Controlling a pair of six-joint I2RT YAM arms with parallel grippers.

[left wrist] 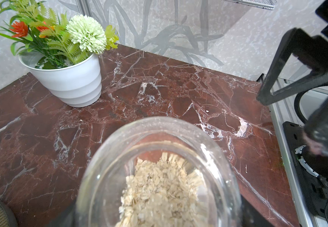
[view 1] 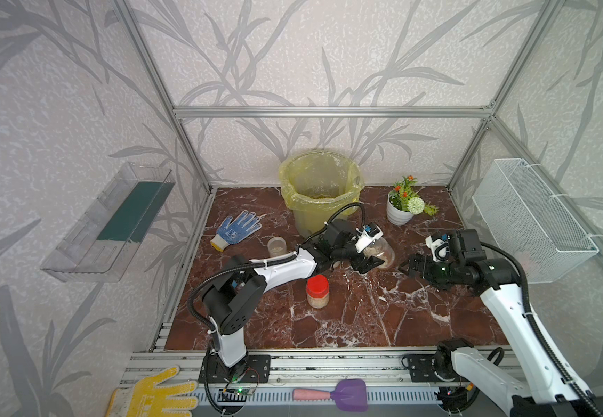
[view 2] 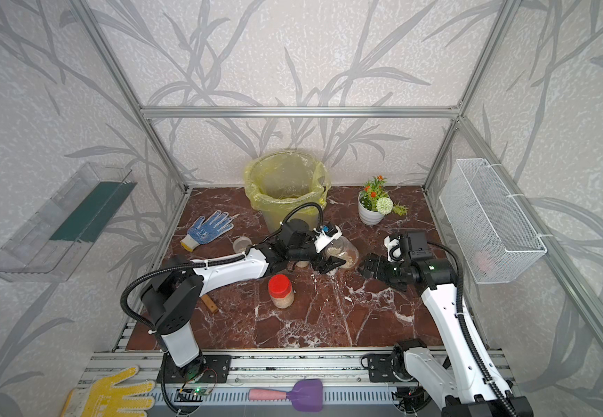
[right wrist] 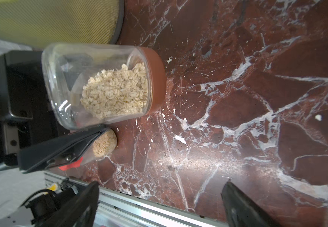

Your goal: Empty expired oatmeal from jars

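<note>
A clear jar of oat flakes [right wrist: 113, 90], with a reddish-brown end, stands upright, seen sideways in the right wrist view. My left gripper [view 1: 369, 251] is at the jar's other end. In the left wrist view the clear jar [left wrist: 164, 181] fills the lower middle, dark fingers showing faintly on both sides; whether they grip it is unclear. My right gripper stands open and empty, apart from the jar on its left. A second, red-lidded jar [view 1: 317, 292] stands on the table in front of the left arm.
The bin with a yellow liner [view 1: 321, 187] stands behind the left gripper. A white flowerpot [view 1: 399, 213] is at the back right, a blue glove [view 1: 236, 229] and a small clear container [view 1: 277, 246] at left. Free table lies in front.
</note>
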